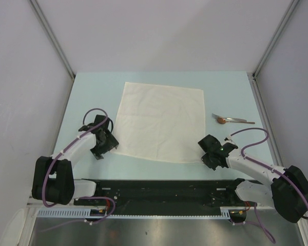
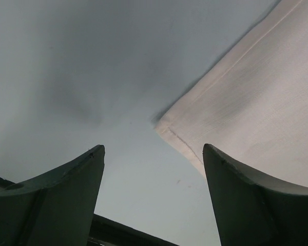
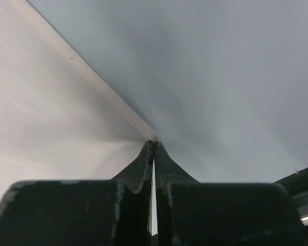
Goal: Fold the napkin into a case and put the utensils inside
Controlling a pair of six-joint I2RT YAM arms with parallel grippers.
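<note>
The white napkin (image 1: pixel 159 118) lies flat and unfolded in the middle of the table, its seamed edges visible in both wrist views. My left gripper stands open over the near left corner (image 2: pixel 167 128), with that corner between and just beyond its fingertips. My right gripper is shut on the near right corner of the napkin (image 3: pixel 66 97). The utensils (image 1: pixel 236 120), metal pieces and what looks like a wooden spoon, lie to the right of the napkin.
The pale table (image 1: pixel 95 87) is clear left of and behind the napkin. A dark front edge (image 1: pixel 154 187) runs along the near side, and white walls stand around.
</note>
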